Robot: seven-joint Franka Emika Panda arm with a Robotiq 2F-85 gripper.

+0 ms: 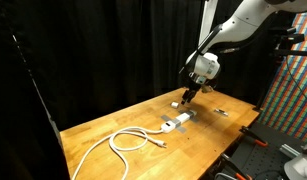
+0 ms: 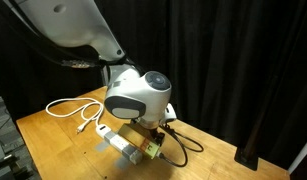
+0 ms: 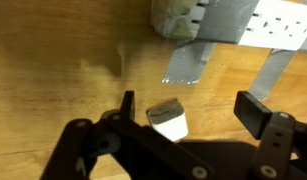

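My gripper stands open above the wooden table, one black finger at the left and the other at the right of the wrist view. Between and below the fingers lies a small white block, its lower part hidden by the gripper. In exterior view 1 the gripper hangs near the white block, just to its right. A white power strip is taped to the table with grey tape; its end shows at the top of the wrist view.
A white cord loops over the left of the table. Small items lie at the right. A small box stands near the table's back edge, and a black cable curves behind the gripper. The front middle is clear.
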